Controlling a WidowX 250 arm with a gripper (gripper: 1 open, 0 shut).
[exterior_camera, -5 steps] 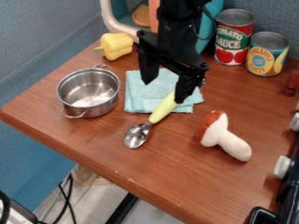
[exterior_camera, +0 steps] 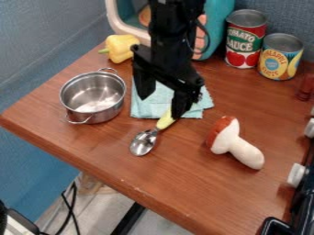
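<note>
My black gripper [exterior_camera: 185,101] reaches down over a folded light-blue cloth [exterior_camera: 200,110] at the table's middle. Below its tip a spoon [exterior_camera: 143,142] with a pale yellow handle lies diagonally, the handle on the cloth and the bowl on the wood. Whether the fingers are open, or touch the handle, is hard to tell. A steel pot [exterior_camera: 92,96] stands to the left, and a red-and-white mushroom toy [exterior_camera: 240,147] lies to the right.
A tomato can [exterior_camera: 244,41] and a second can [exterior_camera: 280,57] stand at the back right. A yellow object [exterior_camera: 120,48] and a teal-white container [exterior_camera: 123,14] are at the back. Black hardware [exterior_camera: 300,202] borders the right. The front table is clear.
The arm has shifted slightly left and down toward the spoon's handle, covering more of it. The objects on the table look unmoved.
</note>
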